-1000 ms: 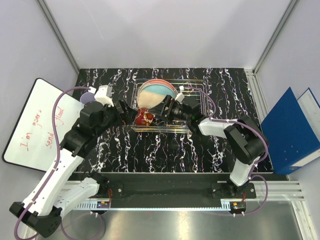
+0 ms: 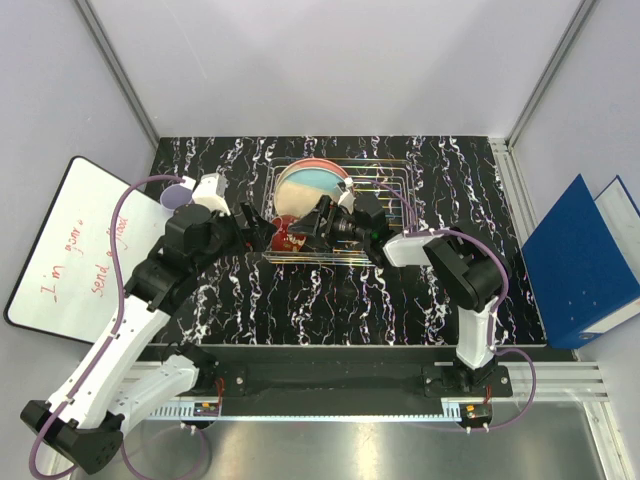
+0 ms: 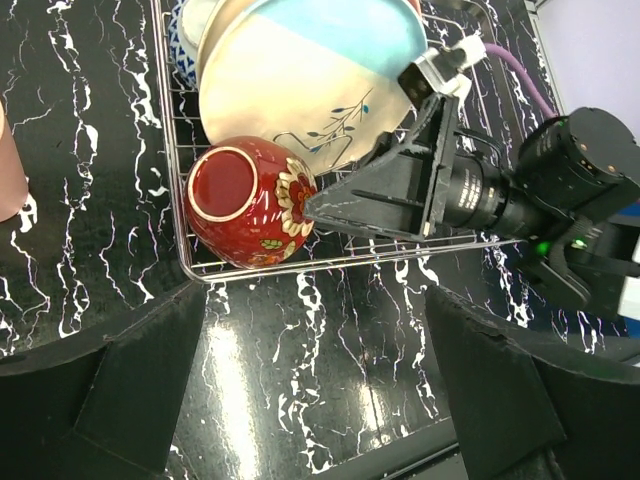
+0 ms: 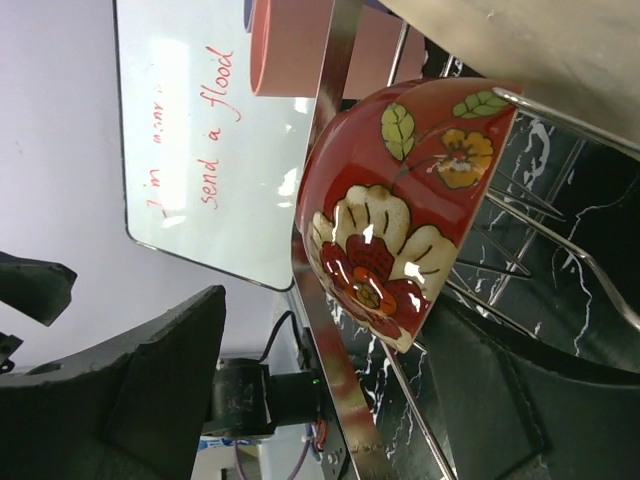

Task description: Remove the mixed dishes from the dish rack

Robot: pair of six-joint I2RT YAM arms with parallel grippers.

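Observation:
A red flowered bowl [image 2: 287,236] [image 3: 245,205] [image 4: 390,210] leans in the front left corner of the wire dish rack [image 2: 350,258], its base turned to the left. Behind it, plates [image 2: 318,178] [image 3: 310,85] stand on edge. My right gripper [image 2: 307,230] is at the bowl's right side, its fingers apart. In the right wrist view the bowl's rim comes close to one finger [image 4: 510,390], while the other finger [image 4: 160,370] stands clear; contact cannot be made out. My left gripper [image 2: 258,228] hangs open and empty by the rack's left edge.
A purple cup [image 2: 176,196] stands left of the rack, and a pink cup [image 4: 300,50] shows beyond the bowl. A whiteboard [image 2: 85,250] lies at the left, a blue folder [image 2: 580,265] at the right. Dark marbled counter [image 2: 310,305] is free in front.
My right gripper and forearm have moved left, bringing the gripper closer to the red bowl. The left arm has barely shifted. The dishes appear to be in the same places.

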